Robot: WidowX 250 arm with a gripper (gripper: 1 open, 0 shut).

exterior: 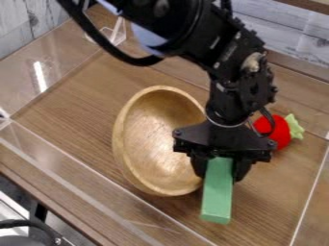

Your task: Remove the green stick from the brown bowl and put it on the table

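Observation:
My gripper (229, 161) points down just right of the brown bowl (134, 130), shut on the upper end of the green stick (217, 199). From between the fingers the stick juts toward the camera, its near part past the bowl's right rim and over the table. The bowl sits tilted, its inside facing right and up, and the gripper hides part of its right side. Whether the stick's lower end touches the table, I cannot tell.
A red strawberry-like toy (271, 131) with green leaves lies right behind the gripper. The wooden table (77, 120) is bare to the left of the bowl, and also at the front right. A dark cable (33, 227) shows at the lower left corner.

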